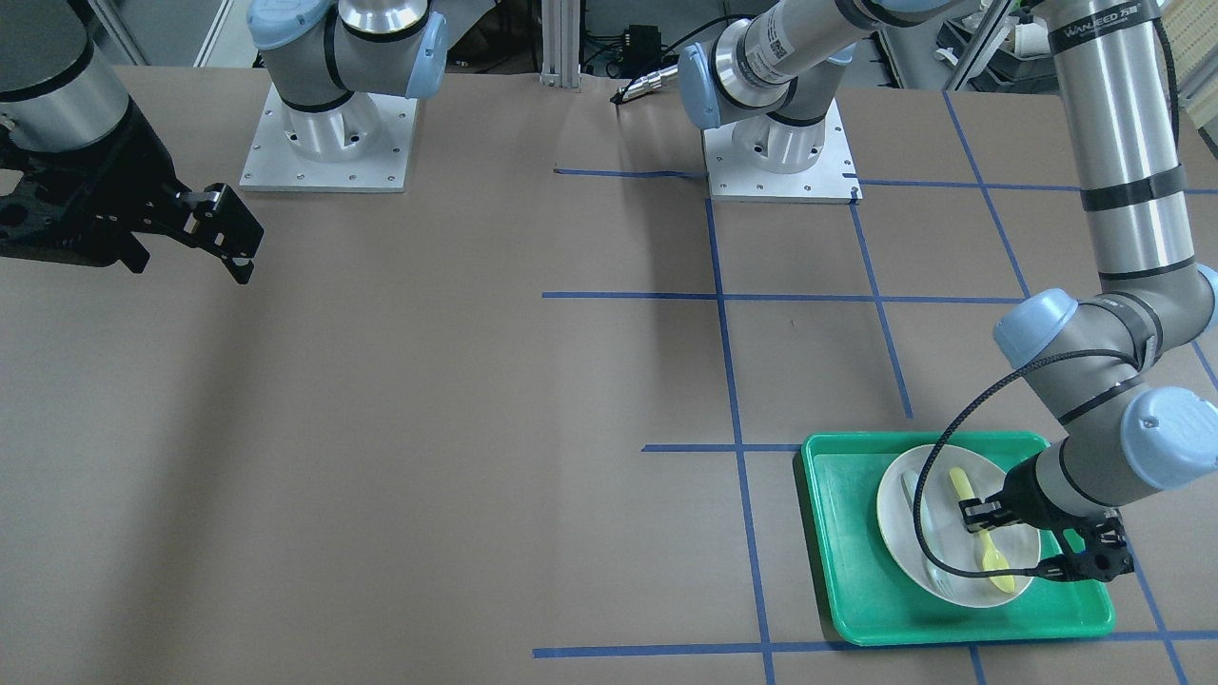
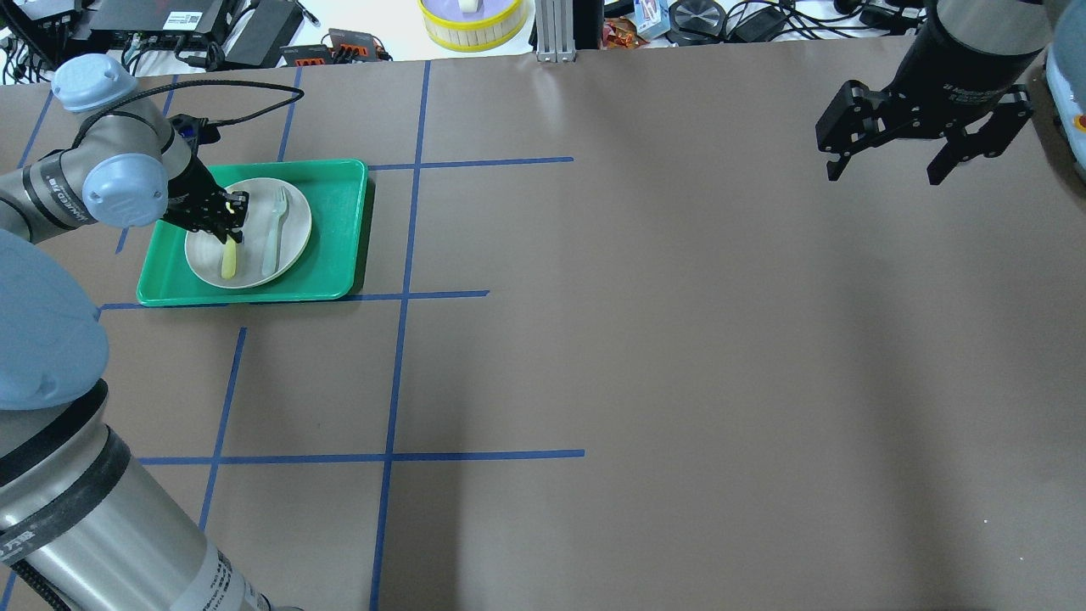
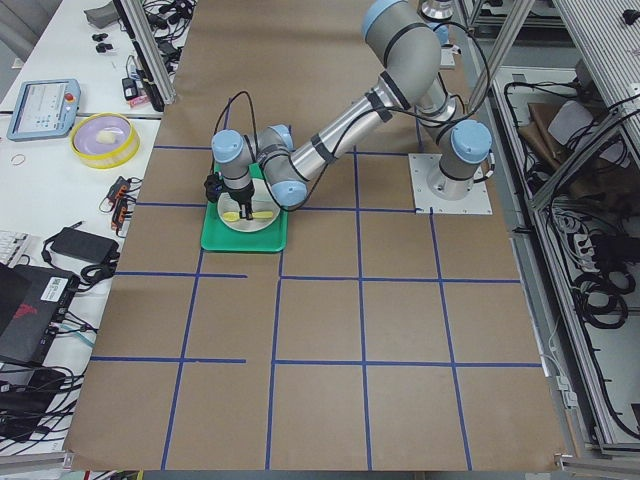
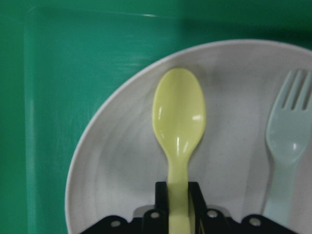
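A white plate (image 1: 902,525) sits in a green tray (image 1: 845,594), bearing a yellow spoon (image 4: 178,112) and a pale blue fork (image 4: 287,136), side by side. My gripper is down on the plate with its black fingers closed on either side of the spoon's handle. In the top view the gripper (image 2: 232,226) covers part of the spoon; the fork (image 2: 275,234) lies clear of it.
Other arms stand at the table's far side and, in the front view, one hangs at upper left (image 1: 137,217). Much of the taped tabletop (image 2: 713,356) is bare. Cables and equipment (image 3: 60,290) lie on a side bench.
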